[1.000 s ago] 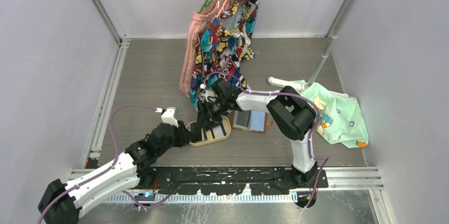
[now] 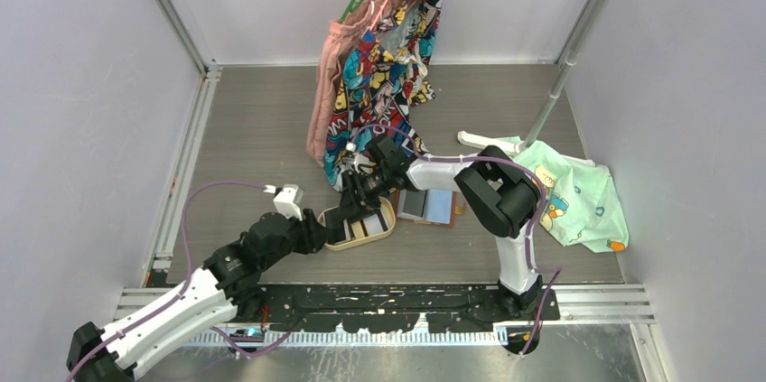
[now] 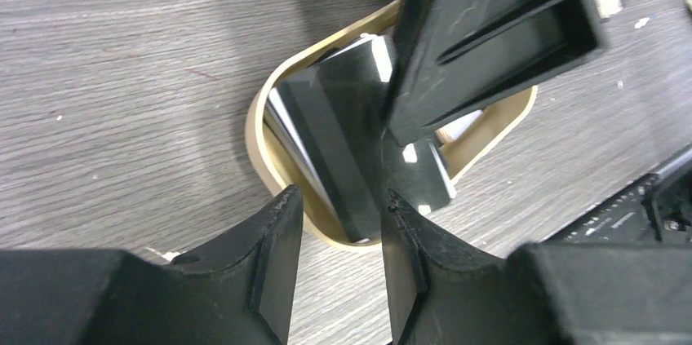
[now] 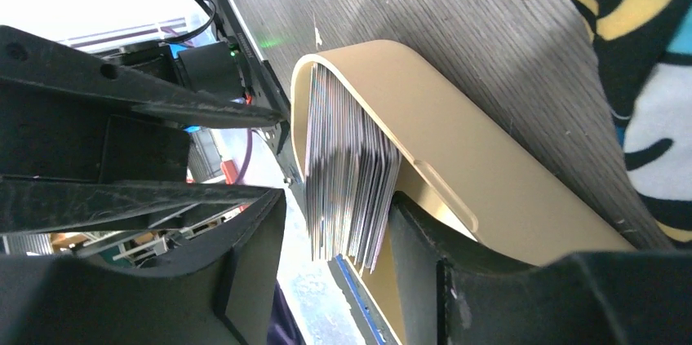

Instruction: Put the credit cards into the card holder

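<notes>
A cream oval card holder point(image 2: 361, 239) stands on the floor at centre; in the left wrist view its rim point(image 3: 259, 149) surrounds dark cards point(image 3: 343, 157). The right wrist view shows a packed stack of cards point(image 4: 351, 165) inside the holder's curved wall. My right gripper point(image 2: 352, 197) is over the holder, part open, its fingers point(image 4: 253, 255) at the stack; whether it grips them is unclear. My left gripper point(image 2: 318, 230) sits at the holder's left side, its fingertips close together beside the rim; what lies between them is hidden.
Blue and grey flat items point(image 2: 438, 206) lie right of the holder. Patterned clothing point(image 2: 379, 84) hangs just behind it. A green cloth point(image 2: 578, 201) lies by the white rack at right.
My left arm has shifted slightly beside the holder; my right arm has barely moved. Little else differs.
</notes>
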